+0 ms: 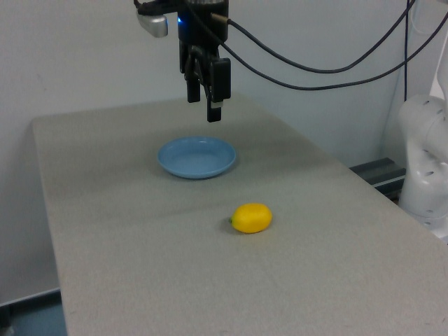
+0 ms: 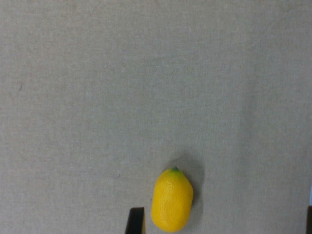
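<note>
A yellow lemon (image 1: pixel 251 218) lies on its side on the grey table, in front of a light blue plate (image 1: pixel 197 158). My black gripper (image 1: pixel 204 108) hangs open in the air above the table, its fingers pointing down with nothing held between them. In the wrist view the lemon (image 2: pixel 171 200) shows at the bottom, between the two dark fingertips at the lower edge, well below them; a sliver of blue plate is at the right edge.
The table (image 1: pixel 140 266) is otherwise clear. A white robot arm part (image 1: pixel 423 161) stands beyond its right edge. A wall is behind, and black cables loop from the gripper to the upper right.
</note>
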